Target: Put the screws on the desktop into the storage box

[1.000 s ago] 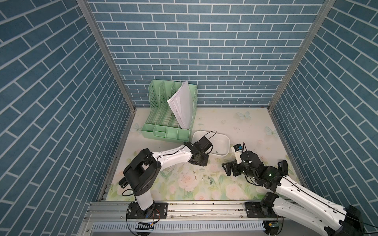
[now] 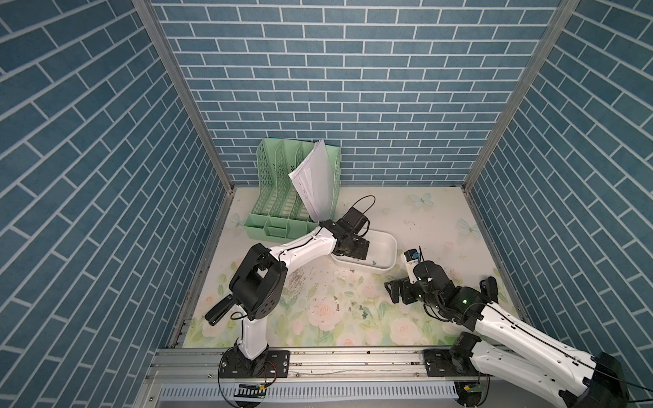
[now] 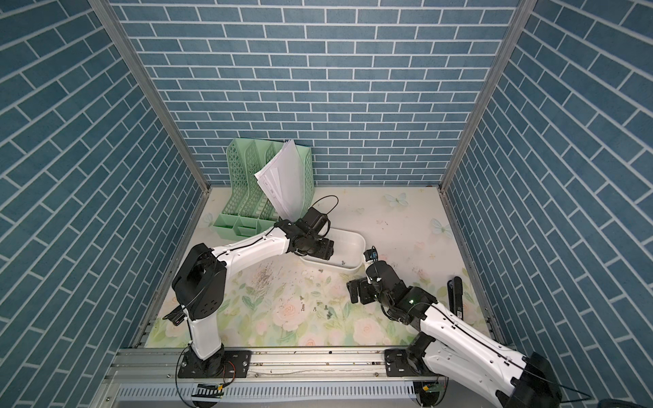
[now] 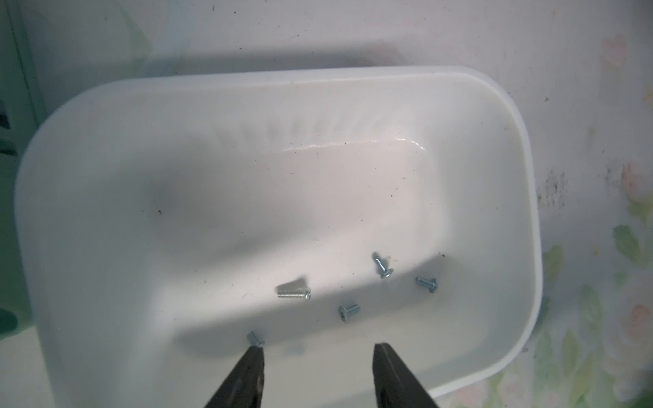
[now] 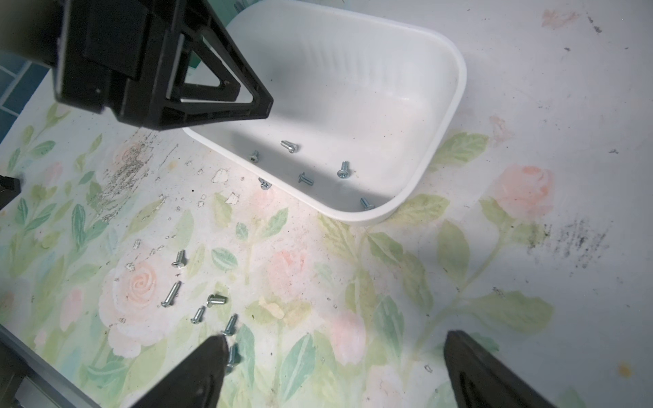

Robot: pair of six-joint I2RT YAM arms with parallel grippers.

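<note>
My left gripper is over the white storage box (image 4: 527, 204), its fingers apart above the near side with nothing seen held between them. Several silver screws lie on the box floor, among them one long screw (image 4: 293, 294). More screws lie loose on the flowered desktop in front of the box, such as one screw (image 5: 170, 294) on a pink rose and another (image 5: 216, 299) beside it. My right gripper stands open low over the desktop, right of those loose screws, with nothing between its fingers.
A green file organizer (image 2: 265, 190) with white papers (image 2: 313, 180) stands at the back left, beside the box. The back right of the desktop (image 2: 428, 210) is clear. Brick-patterned walls close in the back and sides.
My left gripper has moved from in front of the box up and back over it. The right arm has shifted only slightly.
</note>
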